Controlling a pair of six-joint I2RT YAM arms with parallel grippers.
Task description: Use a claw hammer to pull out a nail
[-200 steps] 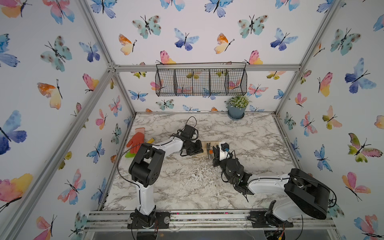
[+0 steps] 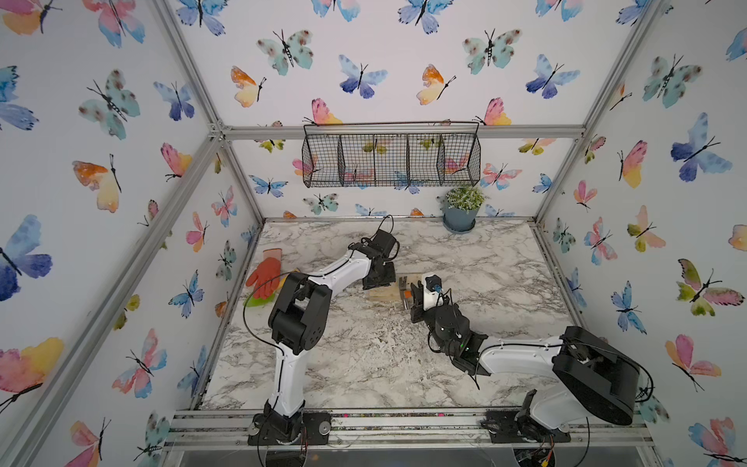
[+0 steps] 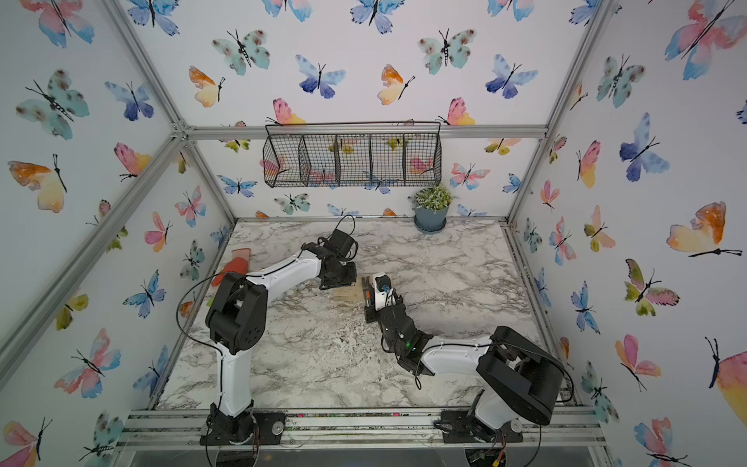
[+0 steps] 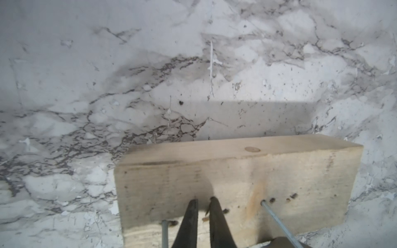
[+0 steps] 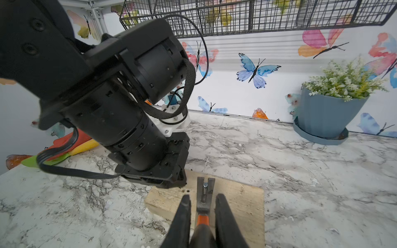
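Note:
A wooden block (image 4: 314, 181) with two nails in view lies on the table; one is a long nail (image 4: 281, 223) at right, the other a nail (image 4: 164, 235) at left. My right gripper is shut on the handle of the claw hammer (image 5: 203, 206), black with an orange part. Between the claw's two prongs a nail head (image 5: 205, 185) shows, over the block. My left gripper is shut over the block between the nails, nothing visible between its fingers; whether its tips touch the wood, I cannot tell.
Gloves (image 2: 266, 274) in red and other colours lie at the left edge. A potted plant (image 5: 333, 107) stands at the back right, and a wire basket (image 2: 389, 159) hangs on the back wall. Small pale scraps (image 2: 393, 342) litter the table before the block; its right side is clear.
My left gripper has moved toward the back and slightly right, uncovering the front of the block. The right gripper has shifted a little to the left with the hammer.

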